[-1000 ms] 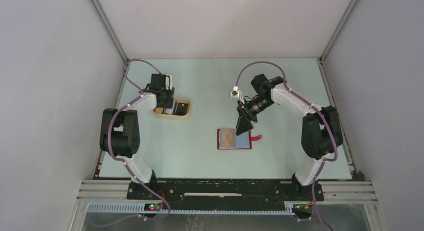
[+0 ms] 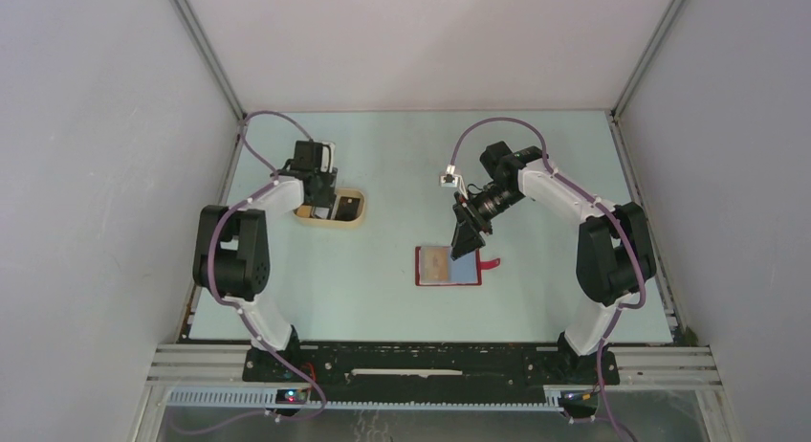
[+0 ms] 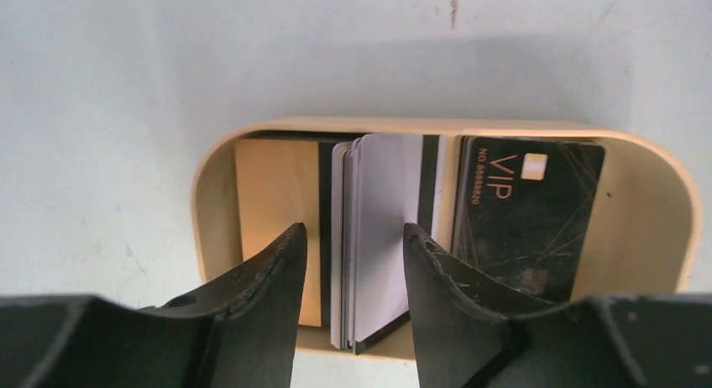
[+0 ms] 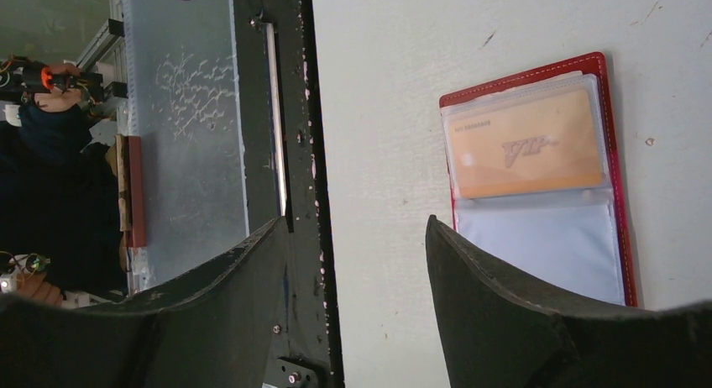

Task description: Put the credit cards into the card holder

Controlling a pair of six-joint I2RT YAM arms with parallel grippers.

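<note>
Several cards stand or lean in a beige box: an orange card (image 3: 280, 195) at the left, a white card (image 3: 389, 220) in the middle with thin edges beside it, and a black VIP card (image 3: 525, 207) at the right. My left gripper is open over the box, its fingers on either side of the upright middle cards, apparently not gripping them. On the table lies the red card holder (image 4: 621, 178), spread flat, an orange card (image 4: 529, 144) inside one clear pocket; its other pocket (image 4: 541, 241) looks empty. Above the holder's far edge, my right gripper is open and empty.
The beige box (image 2: 346, 221) sits at the table's left, its rim (image 3: 688, 203) enclosing the cards. A red strap (image 2: 491, 264) sticks out from the holder's right side. Bare table lies between box and holder.
Over the box, my left gripper shifted slightly right. The right arm, the box and the holder have stayed put.
</note>
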